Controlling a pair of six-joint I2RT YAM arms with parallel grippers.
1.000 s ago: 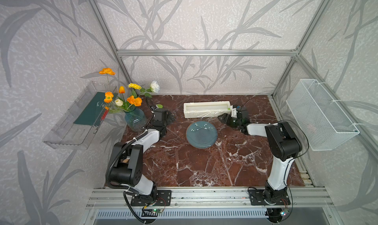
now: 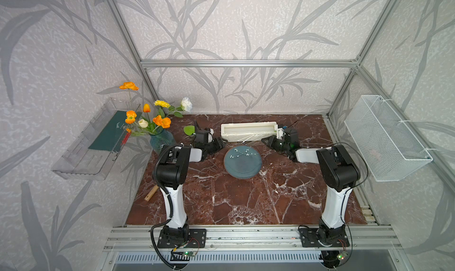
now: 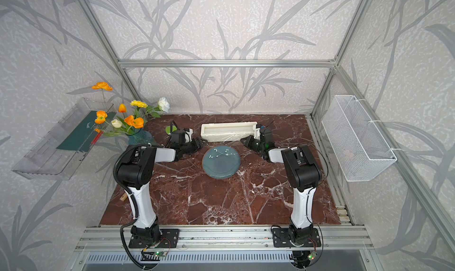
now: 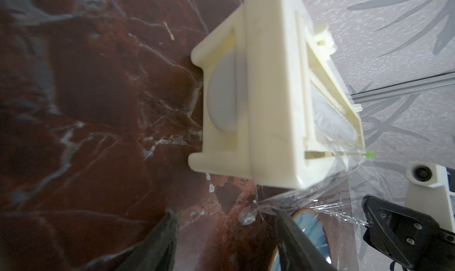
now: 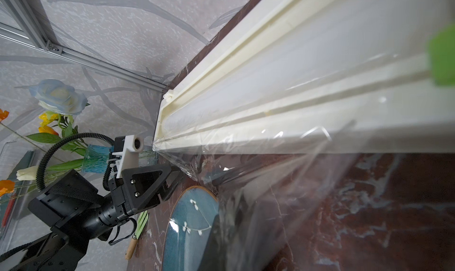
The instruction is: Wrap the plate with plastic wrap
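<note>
The blue-green plate (image 2: 242,163) with white sprigs lies on the marble table, in front of the cream wrap dispenser (image 2: 248,127). Clear plastic wrap (image 5: 303,176) hangs from the dispenser's front edge. My right gripper (image 2: 266,140) is shut at the right front of the dispenser; in the left wrist view the film (image 4: 336,211) runs gathered to its fingertips. My left gripper (image 2: 222,142) stands open by the dispenser's left front corner. A loose film corner (image 4: 247,215) shows ahead of the gap between its blurred fingers; no grip on it is visible.
A glass vase (image 2: 162,143) of flowers stands at the left, close behind the left arm. A wooden-handled tool (image 2: 151,193) lies at the left table edge. Containers hang on both sides, the white wire basket (image 2: 386,138) at right. The front table is clear.
My left arm has swung forward and right, bringing its gripper to the dispenser's left front corner. The right gripper has stayed almost in place. Plate and dispenser have not moved.
</note>
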